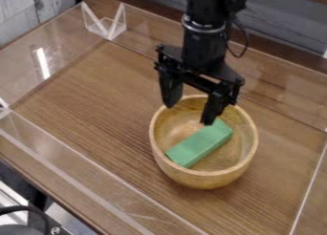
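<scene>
My gripper [193, 87] is open, its black body reaching down from the top centre, fingers hanging over the back of a beige oval bowl [246, 158]. In the bowl lies a green rectangular block [197, 144], tilted diagonally, in front of and below the gripper, with nothing seen between the fingers.
A white wire-like holder [107, 25] stands at the back left. The wooden table [76, 115] is clear on the left and right of the bowl. A dark cable lies at the bottom left edge. A low rim runs along the back.
</scene>
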